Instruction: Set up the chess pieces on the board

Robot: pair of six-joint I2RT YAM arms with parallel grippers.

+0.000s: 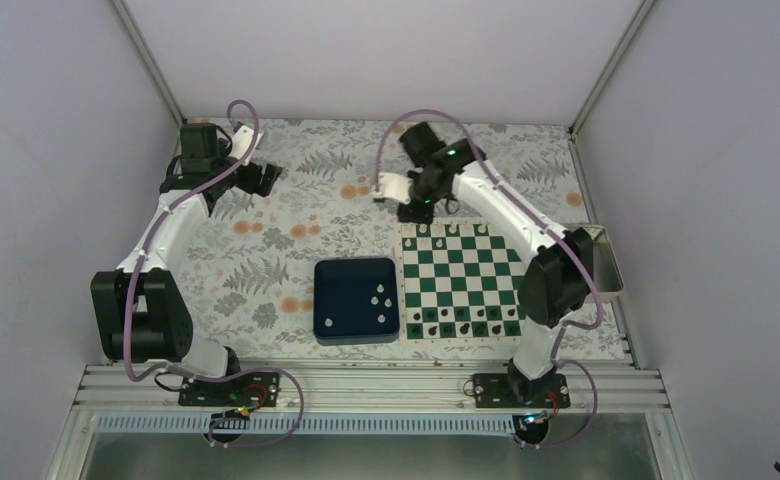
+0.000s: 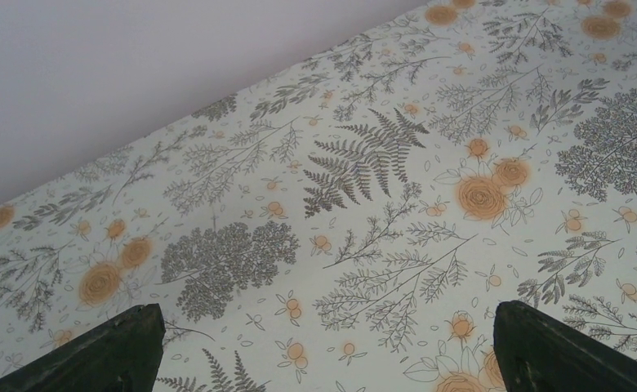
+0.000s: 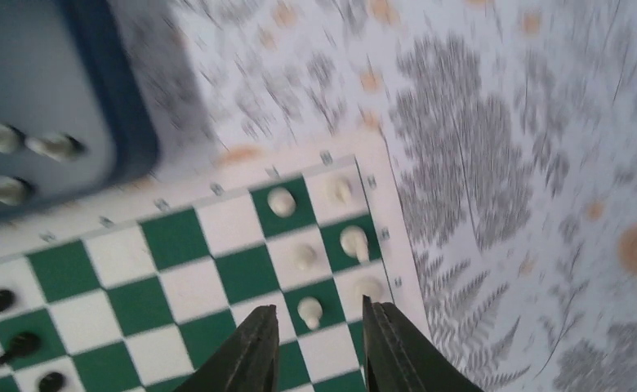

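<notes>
The green-and-white chessboard (image 1: pixel 453 283) lies on the right side of the table. Several dark pieces (image 1: pixel 431 330) stand along its near side. Pale pieces (image 3: pixel 281 202) occupy squares by the board's far left corner. A few more pale pieces (image 1: pixel 374 300) are inside the navy tray (image 1: pixel 341 290). Over the board's far left corner is my right gripper, part open; the pale piece (image 3: pixel 309 309) seen between its fingers stands on the board below. My left gripper is wide open over bare table at the far left, nothing between its fingers.
A grey bin (image 1: pixel 606 265) stands right of the board, partly behind the right arm. The navy tray sits close against the board's left side. Patterned tablecloth (image 1: pixel 311 185) is clear at the back and centre left.
</notes>
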